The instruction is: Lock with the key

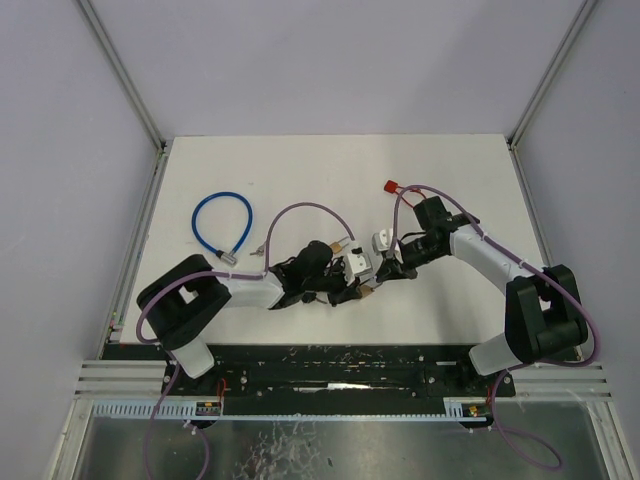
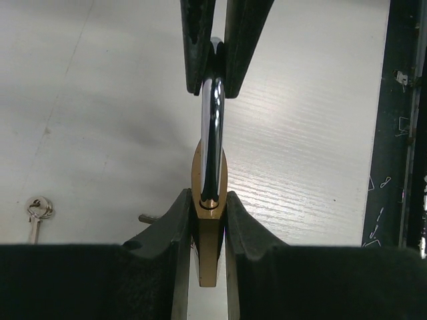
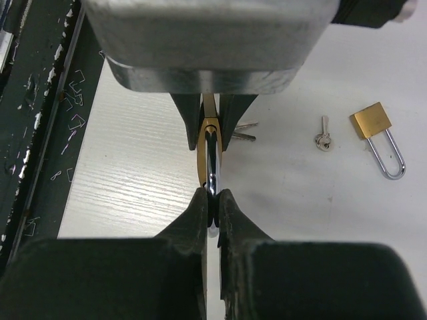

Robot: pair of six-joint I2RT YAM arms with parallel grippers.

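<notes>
A brass padlock [image 2: 209, 247] with a chrome shackle [image 2: 212, 133] hangs between my grippers near the table's front middle. In the left wrist view my left gripper is shut on its brass body. In the right wrist view my right gripper is shut on the shackle. Keys [image 3: 243, 135] lie on the table behind the held lock; whether one is in the keyhole cannot be told.
A second padlock [image 3: 370, 121] and a small key [image 3: 323, 141] lie apart on the white table [image 1: 270, 160]. A blue cable loop [image 1: 222, 195] is at the left, a red item [image 1: 391, 186] at the back right.
</notes>
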